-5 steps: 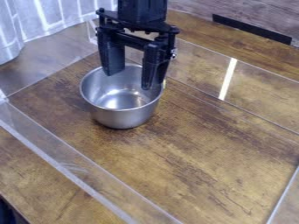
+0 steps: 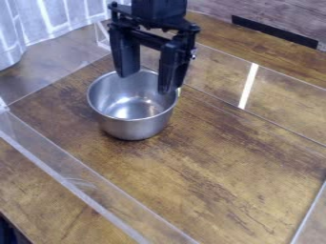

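A round stainless steel bowl (image 2: 125, 117) stands on the wooden surface in the left middle of the camera view. My black gripper (image 2: 148, 71) hangs from the top, over the bowl's rear half, with its two fingers spread wide apart on either side. It is open, and I see nothing held between the fingers. The fingers cover part of the bowl's back rim and inside.
Clear plastic strips or walls run along the left and right of the wooden surface (image 2: 216, 181). A white strip (image 2: 249, 84) lies on the right side. A pale object (image 2: 10, 38) is at the top left. The front and right middle are clear.
My gripper has risen slightly over the last second and shifted a little. The bowl has stayed in place.
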